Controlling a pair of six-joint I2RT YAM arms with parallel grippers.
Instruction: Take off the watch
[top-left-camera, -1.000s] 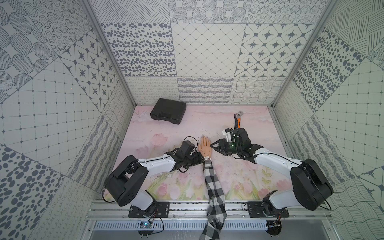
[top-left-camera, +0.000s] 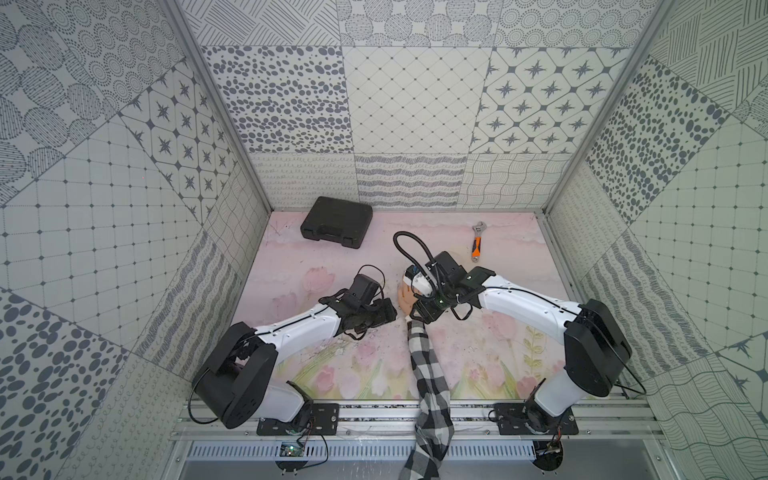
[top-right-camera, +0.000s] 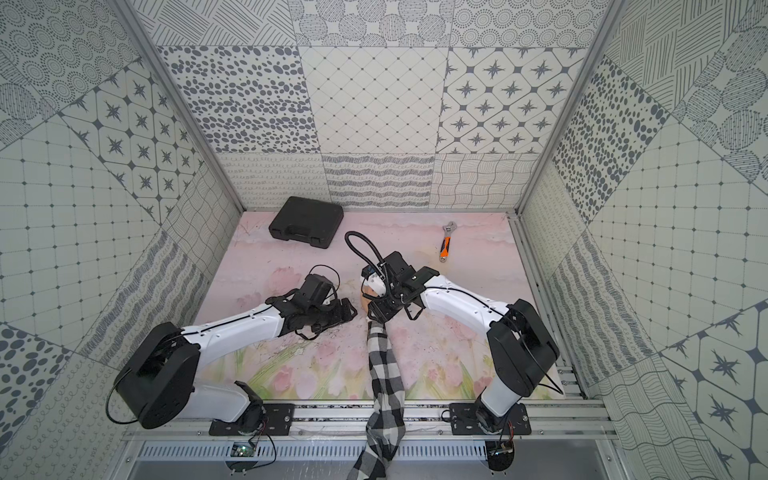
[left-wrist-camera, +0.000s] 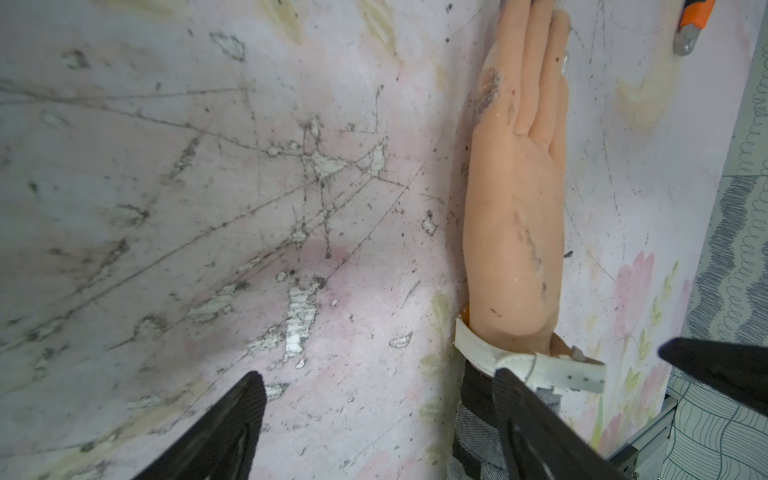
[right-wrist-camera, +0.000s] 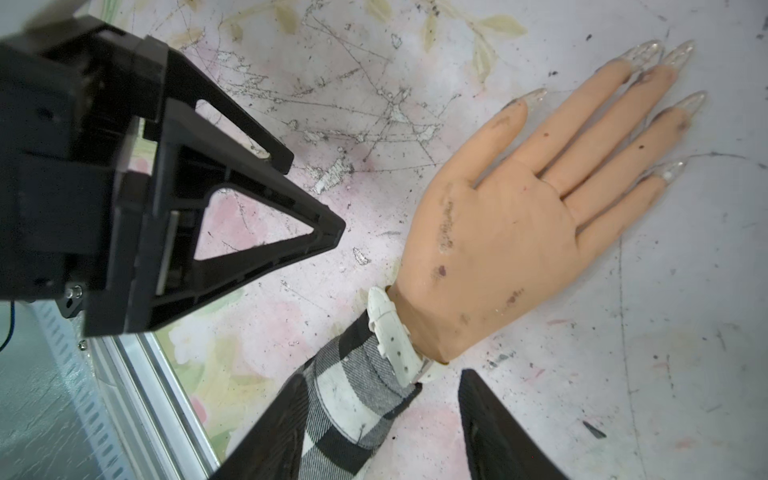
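The watch is a white strap (left-wrist-camera: 532, 364) around the wrist of a model hand (left-wrist-camera: 516, 232), at the edge of its checked sleeve (right-wrist-camera: 344, 400). In the left wrist view, one strap end juts out past the wrist. Left of the wrist is my left gripper, fingers apart and nothing held; its right finger (left-wrist-camera: 528, 424) appears over the sleeve just below the strap. My right gripper is open over the wrist area, with the white strap (right-wrist-camera: 393, 334) showing between and beyond its fingertips. From above, the right arm covers the watch.
A black case (top-left-camera: 337, 221) lies at the back left and an orange-handled wrench (top-left-camera: 477, 241) at the back right. The left gripper's tips (right-wrist-camera: 328, 228) are close to the hand and the right gripper. Table space behind the hand is free.
My right gripper has moved left and turned, and now covers the wrist and much of the hand from above. My left gripper has drawn back slightly to the left, off the wrist.
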